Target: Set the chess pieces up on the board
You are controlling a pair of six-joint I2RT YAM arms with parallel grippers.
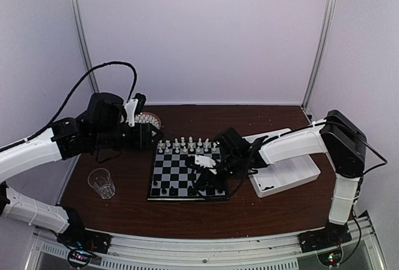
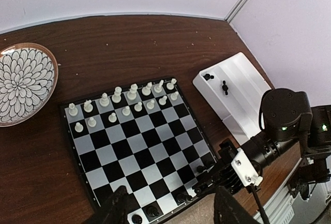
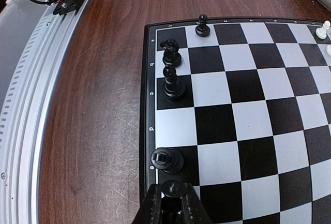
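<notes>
The chessboard (image 1: 174,173) carries white pieces (image 2: 132,92) along its far side and several black pieces (image 3: 174,87) along its near edge. My right gripper is down at that edge, its fingers around a black piece (image 3: 172,189) beside another black piece (image 3: 166,159); whether it is shut on it is unclear. My left gripper (image 1: 149,134) hangs open above the board's left side, with nothing between its fingers. A white tray (image 2: 232,107) at the right holds a few black pieces (image 2: 225,87).
A clear glass (image 1: 101,184) stands left of the board. A patterned bowl (image 2: 20,81) sits behind it at the left. The brown table (image 2: 119,38) is free behind the board, and the table's front strip is clear.
</notes>
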